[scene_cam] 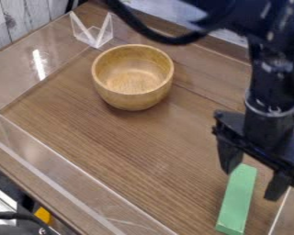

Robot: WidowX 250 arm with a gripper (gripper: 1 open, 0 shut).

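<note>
My black gripper (pixel 250 158) hangs at the right of the camera view, its fingers open and pointing down, just above the far end of a green elongated bar (pixel 235 207). The bar lies on the wooden table (pixel 113 156) near the front right. Whether the fingers touch it I cannot tell.
A round wooden bowl (pixel 132 77) sits at the upper left of the table. A clear angular object (pixel 93 33) stands at the back left. The middle and left of the table are otherwise clear.
</note>
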